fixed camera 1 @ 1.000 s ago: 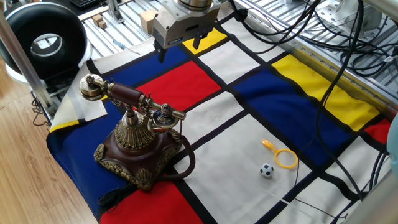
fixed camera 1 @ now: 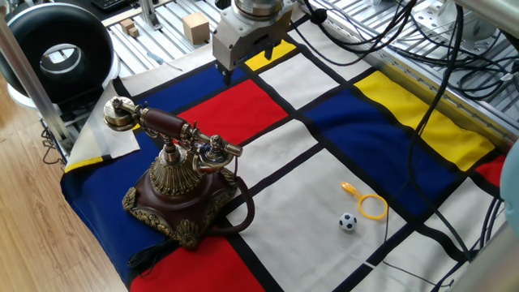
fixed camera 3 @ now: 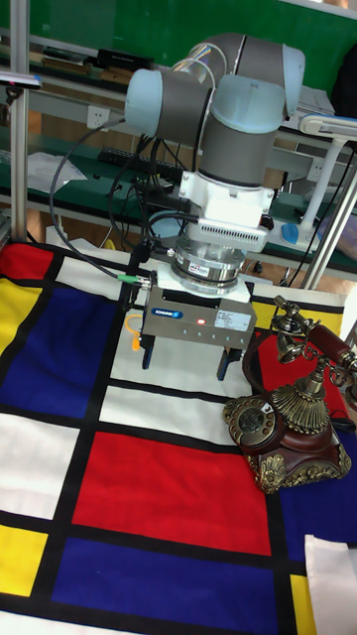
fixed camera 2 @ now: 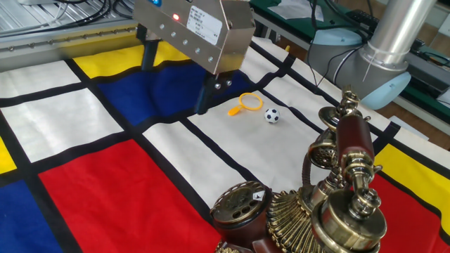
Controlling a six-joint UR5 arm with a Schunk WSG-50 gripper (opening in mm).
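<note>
My gripper [fixed camera 2: 176,79] hangs above the cloth with its two dark fingers well apart and nothing between them. In exterior view 1 it is at the top, beyond the antique telephone [fixed camera 1: 182,199]. The telephone stands upright on the cloth, its brown and brass handset [fixed camera 1: 162,122] lying across the cradle. A small black-and-white football [fixed camera 1: 348,221] sits on a white patch, beside a yellow ring with a handle [fixed camera 1: 372,207]. In exterior view 3 the gripper body hides the ball, and only part of the yellow ring [fixed camera 3: 133,326] shows.
A patterned cloth [fixed camera 1: 268,174] in red, blue, yellow and white covers the table, slightly rumpled. Black cables [fixed camera 1: 422,138] hang at the right in exterior view 1. A small wooden block [fixed camera 1: 195,27] lies at the back. Much of the cloth is bare.
In exterior view 1 my gripper has shifted a little to the right, its fingers staying apart. The telephone, ball and yellow ring have not moved.
</note>
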